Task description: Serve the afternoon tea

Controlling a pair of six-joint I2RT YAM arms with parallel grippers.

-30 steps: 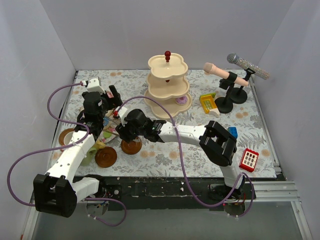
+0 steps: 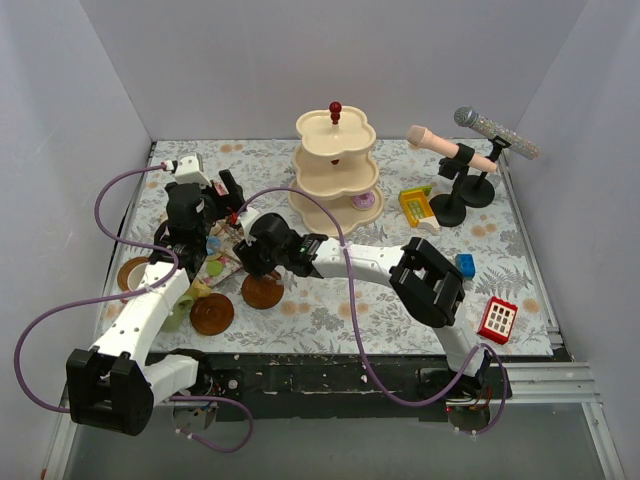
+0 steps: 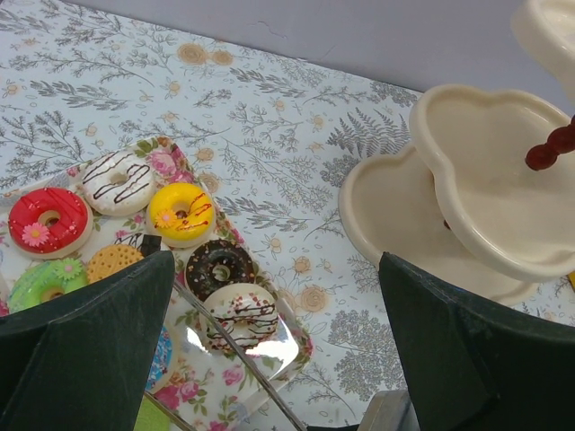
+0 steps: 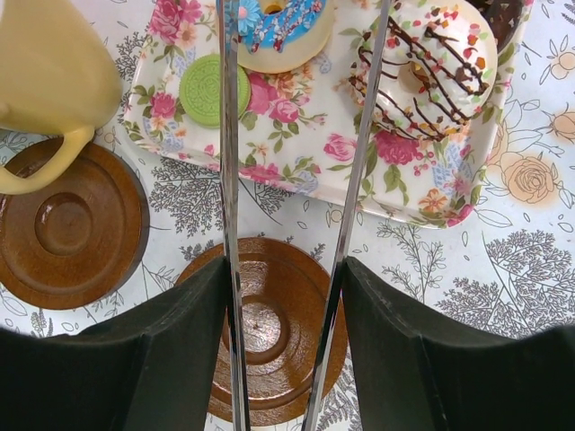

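Observation:
The floral tray (image 4: 296, 162) holds several donuts: a red one (image 3: 49, 222), a yellow one (image 3: 180, 215), a blue sprinkled one (image 4: 286, 27) and a white striped one (image 4: 422, 72). In the left wrist view my left gripper stands open above the tray's far end. My right gripper holds long metal tongs (image 4: 231, 206), its fingers part open, over the tray's near edge and a brown saucer (image 4: 269, 395). The tong tips lie outside the right wrist view.
A cream three-tier stand (image 2: 325, 205) is at the back centre. A yellow cup (image 4: 54, 63) and another saucer (image 4: 67, 224) sit left. Microphone stands (image 2: 450, 208) and a yellow box (image 2: 414, 204) stand right; the front centre table is clear.
The right arm has shifted slightly, its wrist moving a little over the front of the tray. The left arm looks unchanged.

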